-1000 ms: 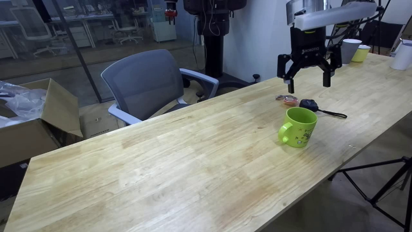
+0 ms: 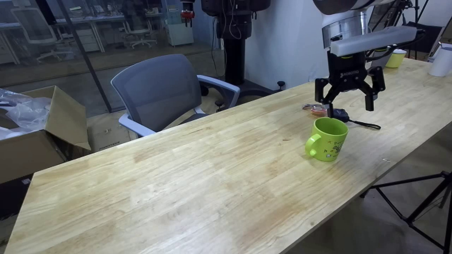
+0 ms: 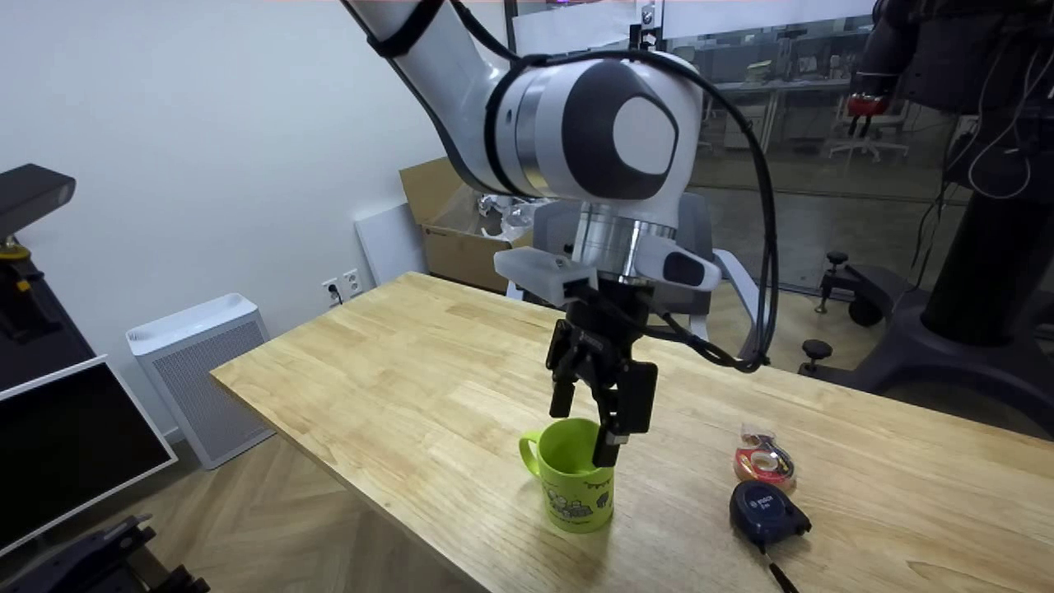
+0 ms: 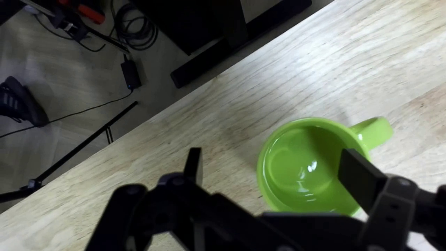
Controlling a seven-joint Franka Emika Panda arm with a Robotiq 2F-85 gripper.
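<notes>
A lime-green mug (image 2: 328, 141) stands upright on the wooden table, its handle turned to the left in both exterior views. My gripper (image 2: 350, 108) hangs above and slightly behind it, open, with nothing between its fingers. Seen from the other side, the gripper (image 3: 583, 430) has one fingertip in front of the mug's rim, while the mug (image 3: 575, 504) stays on the table. Looking down from the wrist, the empty inside of the mug (image 4: 301, 167) shows, with the right finger (image 4: 361, 177) overlapping its rim. Left of the mug, the other finger (image 4: 193, 165) appears over bare wood.
A dark tape measure (image 3: 766, 512) with a strap and a red tape dispenser (image 3: 763, 463) lie near the mug. Farther back stand a yellow cup (image 2: 396, 59) and a white container (image 2: 441, 62). The table's left part (image 2: 169, 190) is clear.
My gripper has come down and slightly to the right in exterior view 1, closer to the mug. It remains open, and the mug has not moved.
</notes>
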